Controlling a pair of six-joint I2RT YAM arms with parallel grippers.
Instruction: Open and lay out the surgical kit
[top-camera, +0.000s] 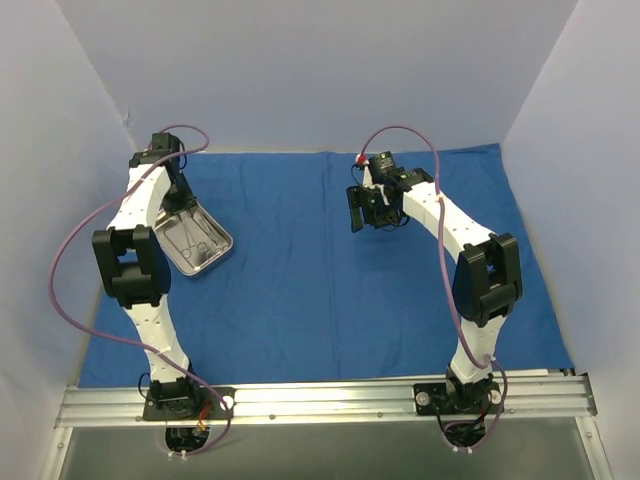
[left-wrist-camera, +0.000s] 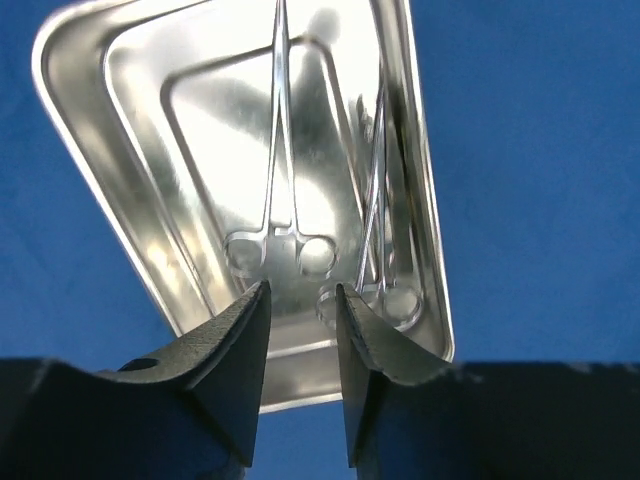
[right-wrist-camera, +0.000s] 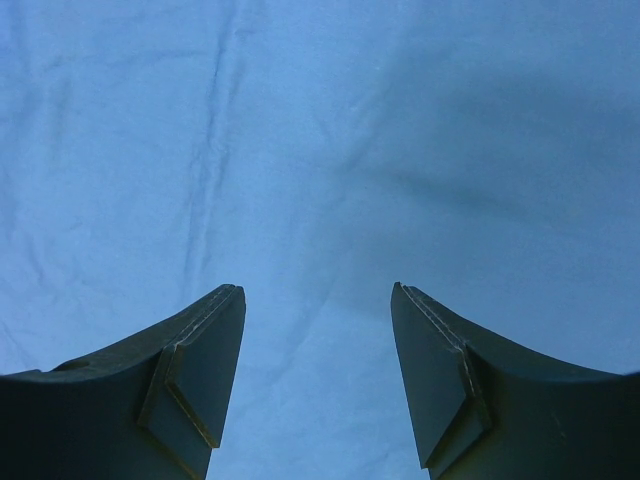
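Observation:
A steel tray (top-camera: 215, 255) lies at the left of the blue cloth, holding long scissor-like instruments: one (left-wrist-camera: 270, 190) in the middle, others (left-wrist-camera: 378, 190) bunched along one side with their ring handles overlapping. My left gripper is over the tray, its fingers part open, with nothing seen between them except the tray below. My right gripper stands open over bare cloth right of centre in the top view, nothing between its fingers.
The blue cloth (top-camera: 280, 290) is clear across the middle and right. Pale walls (top-camera: 60, 200) enclose the left, back and right sides. A pink tube loops over each arm.

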